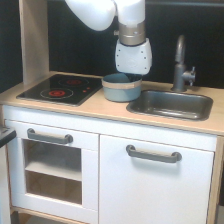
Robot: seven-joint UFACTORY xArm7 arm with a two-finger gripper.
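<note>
A white robot gripper [131, 60] hangs from the arm at the top centre, above and slightly right of a blue-grey pot [121, 92] that sits on the counter between the stove and the sink. Its fingers are too small and indistinct to tell open from shut.
A black stovetop [60, 89] with red rings is on the left. A steel sink [171, 104] with a dark faucet [179, 65] is on the right. White cabinets [153, 185] are below; a door with a window at the left is shut. The wooden counter [75, 109] is otherwise clear.
</note>
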